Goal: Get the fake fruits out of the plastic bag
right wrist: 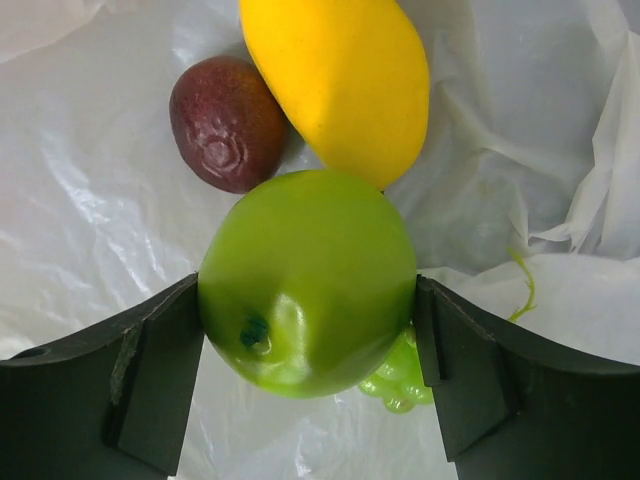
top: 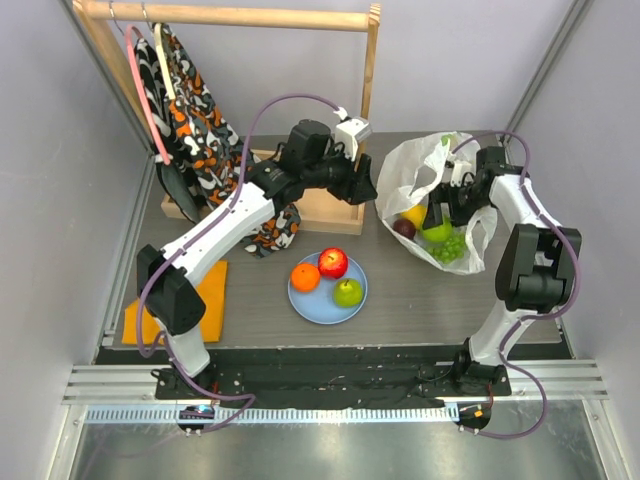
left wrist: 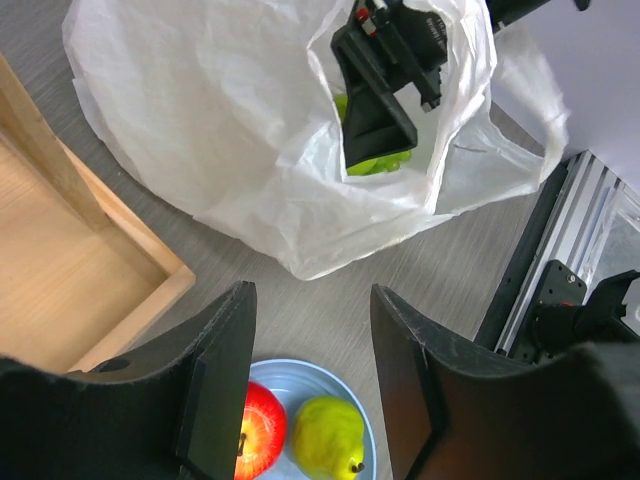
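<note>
The white plastic bag (top: pixel 400 160) lies open at the right. My right gripper (top: pixel 445 210) is inside it, fingers on either side of a round green fruit (right wrist: pixel 305 280). A yellow fruit (right wrist: pixel 335 80), a dark red fruit (right wrist: pixel 225 125) and green grapes (top: pixel 450 248) lie in the bag. My left gripper hangs open with nothing between its fingers, left of the bag. A blue plate (top: pixel 325 310) holds a red apple (top: pixel 332 262), an orange (top: pixel 305 276) and a green fruit (top: pixel 348 292).
A wooden rack (top: pixel 220 14) with hanging patterned garments (top: pixel 195 120) and a wooden tray (top: pixel 330 210) stands at the back left. An orange cloth (top: pixel 210 310) lies front left. Grey table (top: pixel 420 310) is clear in front of the bag.
</note>
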